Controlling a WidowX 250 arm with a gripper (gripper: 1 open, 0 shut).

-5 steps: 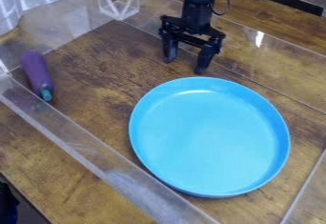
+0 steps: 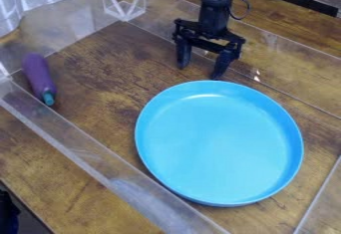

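Note:
A black gripper hangs from the top centre, its body low over the wooden tray floor with its two fingers apart and open. Nothing shows between them. A large blue plate fills the lower middle, just in front of the gripper. A purple object with a teal tip lies at the left, near the tray's wall.
Clear plastic walls bound the wooden floor on the sides. The floor left of the plate is bare, as is a strip to the right behind it.
The gripper has shifted very slightly over the last second. The plate and purple object are unchanged.

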